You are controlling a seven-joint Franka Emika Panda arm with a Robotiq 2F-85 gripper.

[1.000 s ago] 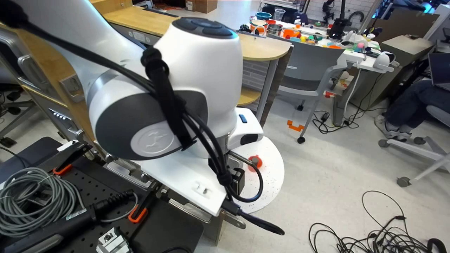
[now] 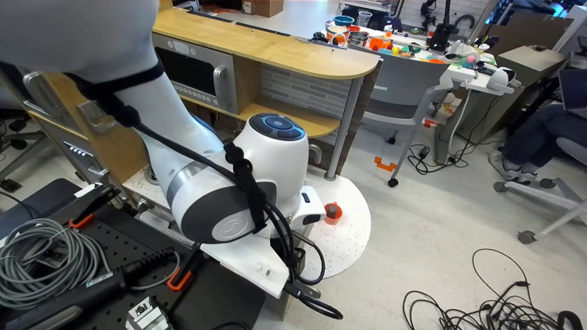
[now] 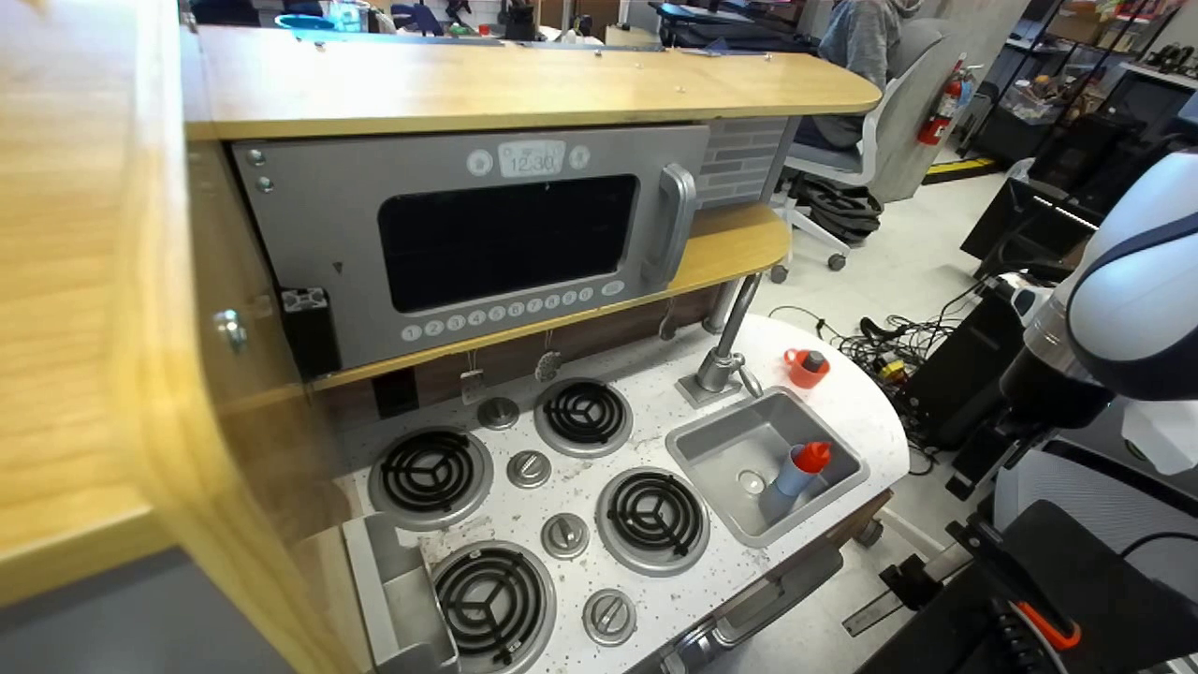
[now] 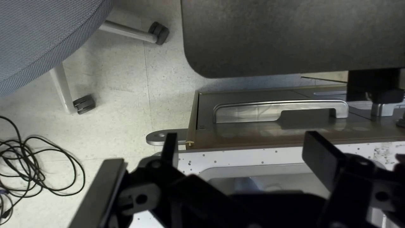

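Note:
My gripper stands open in the wrist view, its two dark fingers wide apart and nothing between them. Behind them lie the white counter edge and the grey sink (image 4: 262, 171). In exterior view 2 a blue cup (image 3: 793, 476) leans in the sink with a red item (image 3: 813, 455) in its mouth. An orange-red cup (image 3: 802, 375) holding a dark piece (image 3: 814, 360) rests on the counter's rounded corner. My arm (image 2: 231, 206) hides the gripper in exterior view 1.
A cabinet front with a silver handle (image 4: 281, 104) drops below the counter edge. The faucet (image 3: 719, 371) rises behind the sink, and stove burners (image 3: 651, 519) lie to its left. An oven (image 3: 483, 236) sits above. A chair (image 4: 45, 34) stands on the floor nearby.
In exterior view 1 my arm has moved down, uncovering more of the oven and shelf. The orange-red cup has stayed in place.

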